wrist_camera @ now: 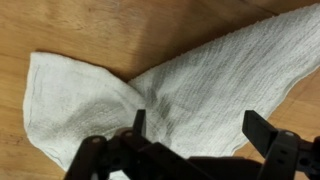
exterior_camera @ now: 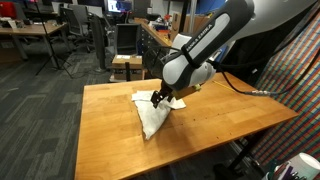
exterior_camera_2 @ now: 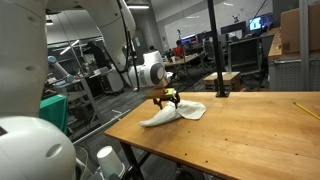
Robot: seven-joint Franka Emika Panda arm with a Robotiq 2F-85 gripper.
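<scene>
A white cloth (exterior_camera: 153,119) lies rumpled on the wooden table, with one part stretching toward the near side and another spread across the back. In the wrist view the cloth (wrist_camera: 205,95) passes beneath my gripper, and a fold line runs down its middle. The gripper stands open over the cloth, its two dark fingers wide apart and nothing held between them. From the other side, the gripper (exterior_camera_2: 166,102) appears low over the cloth (exterior_camera_2: 165,116); whether the fingertips touch the fabric cannot be told.
Bare wooden table (exterior_camera: 105,130) surrounds the cloth, with wide free room on the right (exterior_camera_2: 255,125) in the second exterior view. A yellow stick (exterior_camera_2: 306,108) lies near that table's right edge. Chairs and desks stand beyond the table.
</scene>
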